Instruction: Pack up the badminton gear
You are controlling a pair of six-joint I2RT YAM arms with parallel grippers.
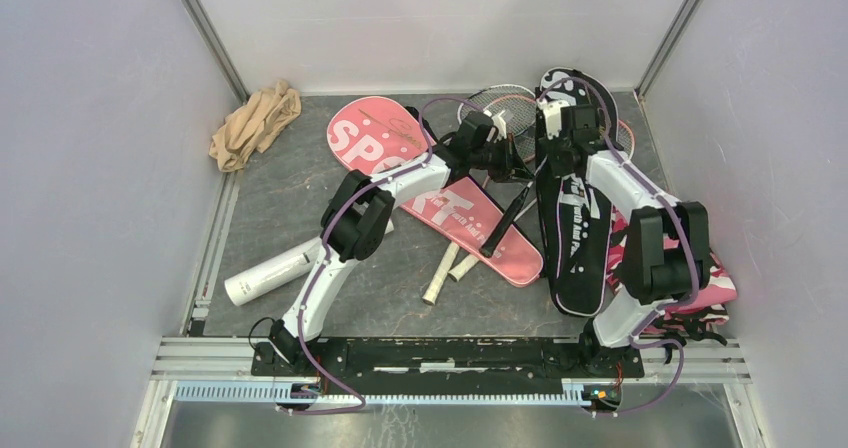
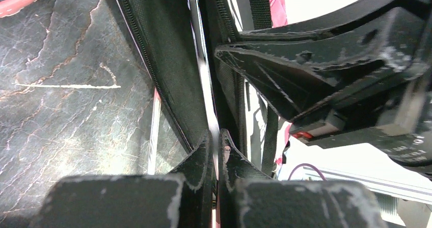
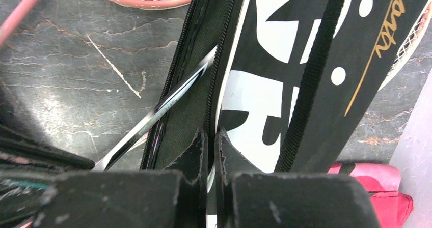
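Note:
A black racket bag (image 1: pixel 580 243) with white lettering lies on the right, its zipped side parted. In the right wrist view, my right gripper is shut on the zipper edge of this bag (image 3: pixel 254 93). My left gripper is shut on a racket's silvery shaft (image 2: pixel 205 80), which runs into the bag's opening; the racket head is hidden inside. The racket's black handle (image 1: pixel 505 223) slants down over the pink racket bag (image 1: pixel 375 128) in the top view. Both grippers sit close together at the bag's left edge.
More rackets lie between the bags, with two racket heads (image 1: pixel 497 103) at the back and pale handles (image 1: pixel 441 273) in front. A white shuttlecock tube (image 1: pixel 270 276) and a beige cloth (image 1: pixel 255 125) are on the left. Pink fabric (image 1: pixel 715 288) is at the right.

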